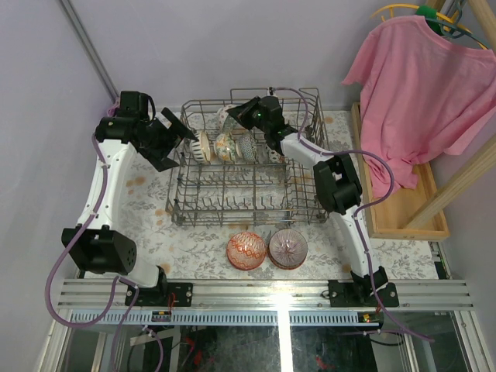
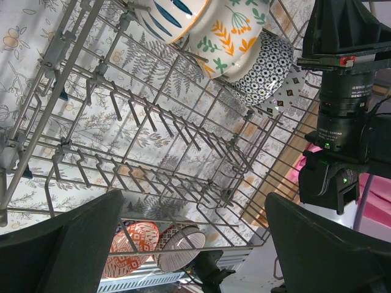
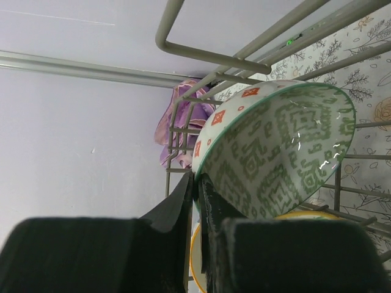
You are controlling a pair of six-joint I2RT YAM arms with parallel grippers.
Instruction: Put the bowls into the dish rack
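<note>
My right gripper is shut on the rim of a white bowl [image 3: 275,146] with a green pattern inside and red marks outside. In the top view this bowl shows only partly, at the back of the wire dish rack [image 1: 232,208], beside the right fingers. A row of bowls stands on edge in the rack: a blue-striped one [image 2: 168,17], a leaf-patterned one [image 2: 229,33], a black-and-white one [image 2: 266,70] and a dotted one [image 2: 286,94]. At the rack's left edge, my left gripper [image 1: 180,138] is open and empty. An orange bowl [image 1: 246,250] and a brown ribbed bowl [image 1: 287,248] sit in front of the rack.
On the right stands a wooden rack [image 1: 418,209] with a pink shirt [image 1: 434,93] hanging over it. The rack's front half [image 1: 248,194] holds no bowls. A purple cloth [image 3: 180,119] lies beyond the rack's wires.
</note>
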